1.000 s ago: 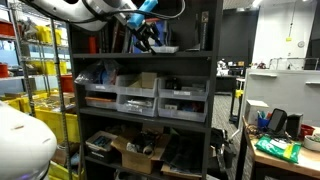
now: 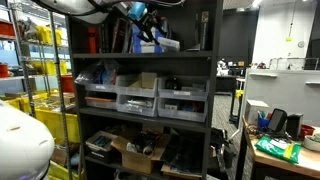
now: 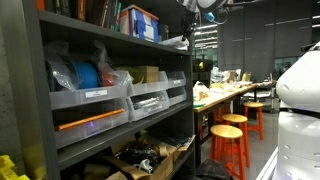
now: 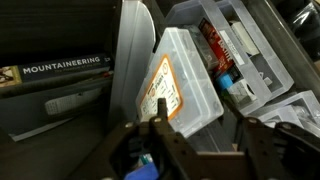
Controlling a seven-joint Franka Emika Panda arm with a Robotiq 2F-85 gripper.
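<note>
A clear, white-looking plastic box [image 4: 185, 75] with an orange-edged label fills the middle of the wrist view. My gripper is shut on its near end, one dark finger on either side. In the first exterior view the box [image 2: 168, 44] is tilted, in front of the top shelf. The gripper [image 2: 150, 37] is at its left end, beside a blue-and-white item on that shelf. From the second exterior view, the box [image 3: 177, 43] sticks out past the shelf edge below the gripper [image 3: 189, 29]. The exact finger contact is hidden.
Books [image 4: 55, 69], one marked MOUNTAINEERING, stand close by on the top shelf [image 2: 100, 54]. Lower down are clear bins [image 2: 136, 104] and a cardboard box [image 2: 138, 152]. A workbench [image 2: 285, 160] stands at the right, with stools before it.
The gripper has risen, and the white box has come up with it from near the shelf's surface, now more tilted. The arm's upper part has also shifted upward.
</note>
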